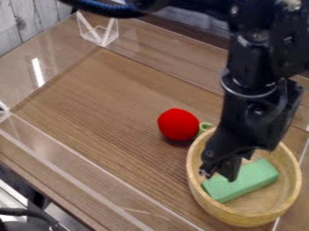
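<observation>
My black gripper (241, 135) hangs over a beige round bowl (276, 206) at the lower right, its lower part in front of the bowl's back rim. A mint-green rectangular block (241, 182) lies in the bowl. A red round object (178, 124) with a small green part sits on the wooden table just left of the gripper and behind the bowl. Whether the fingers are open or shut, and whether anything is between them, I cannot tell.
A clear plastic object (99, 27) stands at the back left. The left and middle of the table (85, 108) are otherwise bare. A dark cable lies at the lower left corner.
</observation>
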